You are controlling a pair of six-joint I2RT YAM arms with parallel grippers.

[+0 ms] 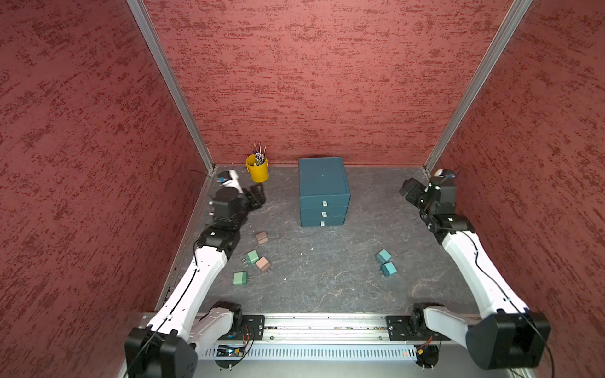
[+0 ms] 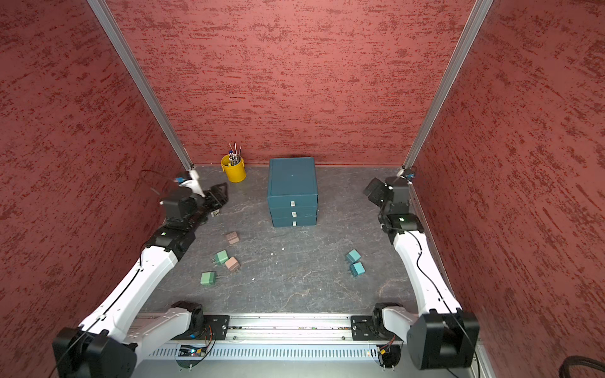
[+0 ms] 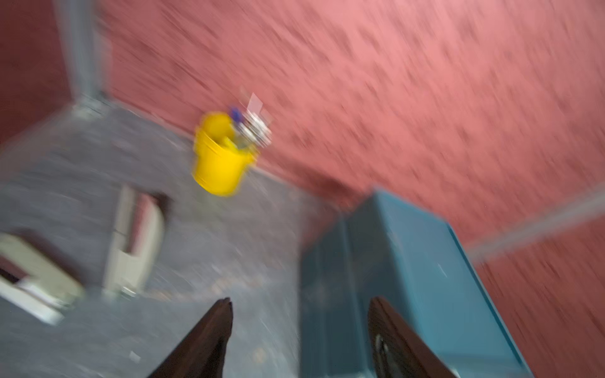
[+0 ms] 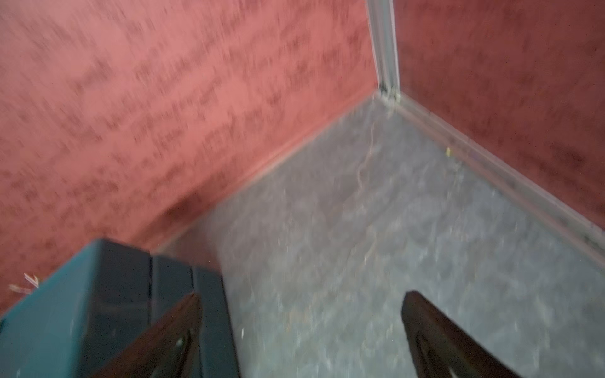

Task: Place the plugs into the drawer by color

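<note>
The dark teal drawer unit stands at the back middle, its three drawers closed. Two green plugs and two pinkish-brown plugs lie on the left of the table. On the right, two blue plugs lie close together. My left gripper hangs above the table left of the drawer unit, fingers apart, nothing between them. Right of the unit, my right gripper is open and empty. Both wrist views are blurred.
A yellow bucket with thin tools stands at the back left. Two pale elongated objects lie near the left wall, mostly hidden by my left arm from above. The table's front middle is clear.
</note>
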